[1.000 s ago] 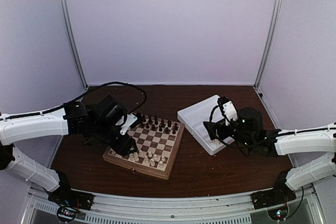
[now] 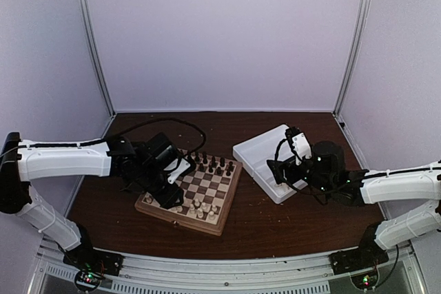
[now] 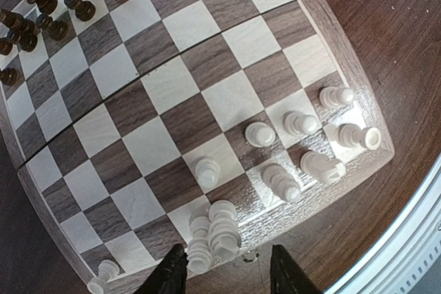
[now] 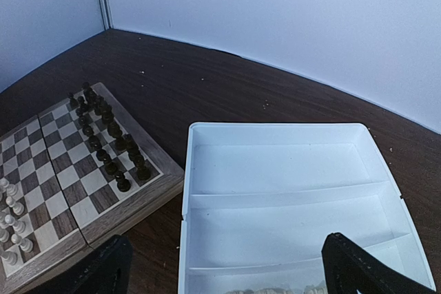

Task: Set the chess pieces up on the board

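Note:
The chessboard (image 2: 220, 197) holds dark pieces along its far side (image 4: 110, 166) and white pieces along the near side. In the left wrist view my left gripper hangs over the white back row, its fingers apart, beside two tall white pieces (image 3: 224, 228) standing close together; nothing shows held. A white rook (image 3: 358, 137) stands in the near right corner. My right gripper (image 2: 275, 170) is open over the white plastic tray (image 4: 289, 142), whose near compartment has white pieces, mostly cut off by the frame in the right wrist view.
The dark table (image 2: 275, 232) is clear in front of the tray and right of the board. Walls enclose the back and sides, with a metal rail along the front edge.
My left arm has moved rightward and slightly toward the front over the board. The right arm has stayed still.

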